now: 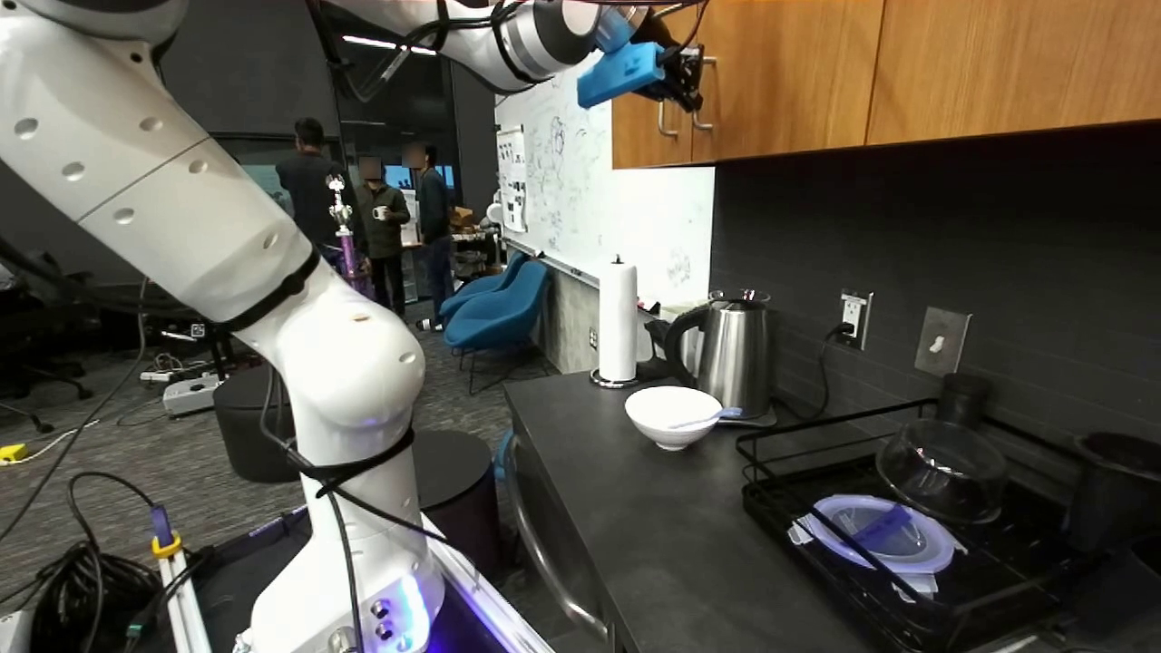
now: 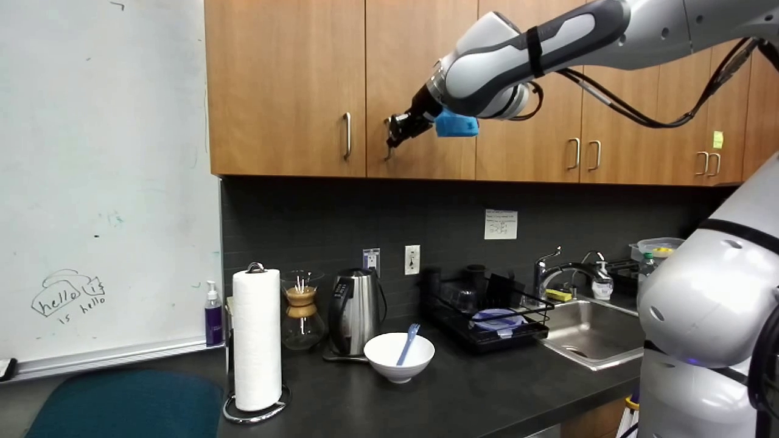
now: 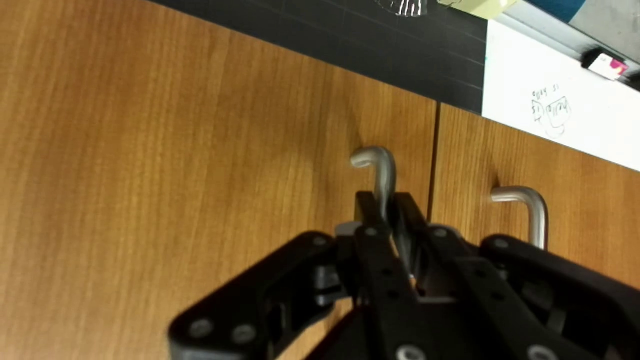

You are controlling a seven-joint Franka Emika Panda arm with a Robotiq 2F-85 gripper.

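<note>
My gripper is shut on the metal handle (image 3: 385, 165) of an upper cabinet door (image 3: 210, 156). In the wrist view the bent end of the handle sticks out past the fingertips, while its lower stretch is hidden between the fingers. The door lies flush with the neighbouring door (image 3: 582, 192), which has a like handle (image 3: 537, 213) standing free to the right. In exterior view 2 the gripper (image 2: 392, 131) is at that same door (image 2: 423, 66), and the door looks closed.
Below the cabinets, the dark counter (image 2: 467, 398) bears a white bowl (image 2: 383, 350) with a blue utensil, a steel kettle (image 2: 358, 310), a paper towel roll (image 2: 257, 339) and a dish rack (image 2: 467, 328). A sink (image 2: 595, 332) lies to the right. The air before the doors is clear.
</note>
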